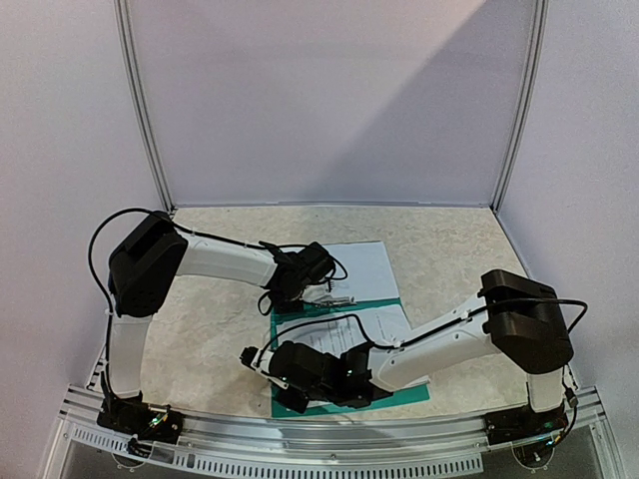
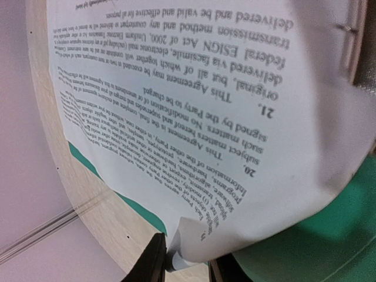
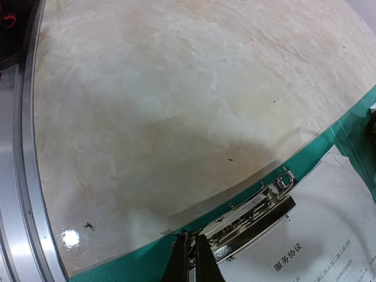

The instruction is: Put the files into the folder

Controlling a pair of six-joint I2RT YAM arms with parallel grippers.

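A green folder (image 1: 414,392) lies open, with printed sheets (image 1: 392,321) on its near half and white paper (image 1: 364,267) on its far half. In the left wrist view, a printed sheet (image 2: 170,106) bows upward over the green cover. Its curled corner sits between the fingers of my left gripper, which are apart. My right gripper is shut at the end of a metal clip (image 3: 249,220) on the folder's edge. No paper shows between its fingers, and the clip's bar lies beside a printed page (image 3: 317,235).
Bare tabletop (image 1: 454,249) surrounds the folder to the right and left. A metal rail (image 1: 329,464) runs along the front edge. Both arms reach over the folder, close together, with cables looping above them.
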